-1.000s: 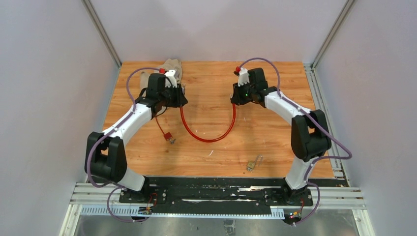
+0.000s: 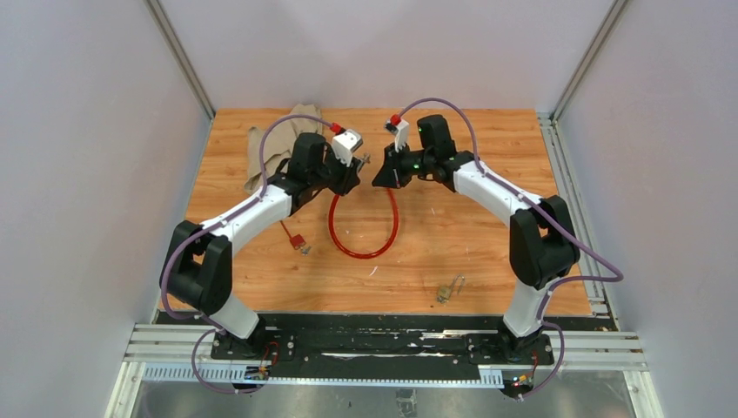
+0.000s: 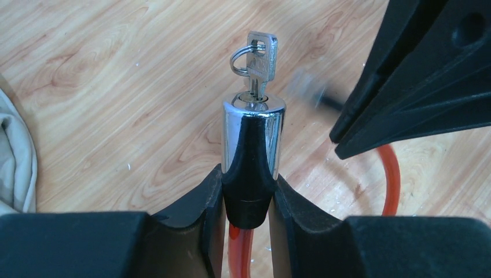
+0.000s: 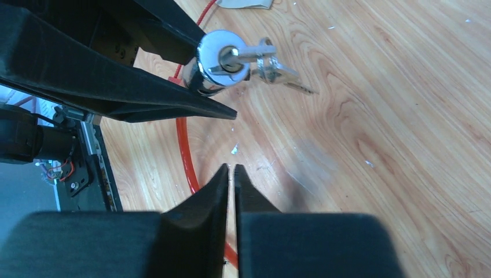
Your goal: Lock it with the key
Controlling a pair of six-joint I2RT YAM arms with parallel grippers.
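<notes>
My left gripper (image 2: pixel 346 186) is shut on a chrome cylinder lock (image 3: pixel 252 142) on a red cable, with a key (image 3: pixel 262 57) and ring standing in its top. The right wrist view shows the lock's top, with keys sticking out. My right gripper (image 2: pixel 383 181) is beside it on the right, its fingertips close together in the right wrist view with no clear object between them. A blurred silver-and-black cable end shows behind the right fingers (image 3: pixel 353 121) in the left wrist view.
The red cable loops across the middle of the table (image 2: pixel 487 244). A brass padlock (image 2: pixel 444 293) lies at the front right, another red-bodied item (image 2: pixel 297 241) at the front left, and a grey cloth (image 2: pixel 259 150) at the back left.
Both grippers have come toward the middle, closer together, narrowing the cable loop. The cable end that was at my right gripper's tips now shows blurred, apparently out of them.
</notes>
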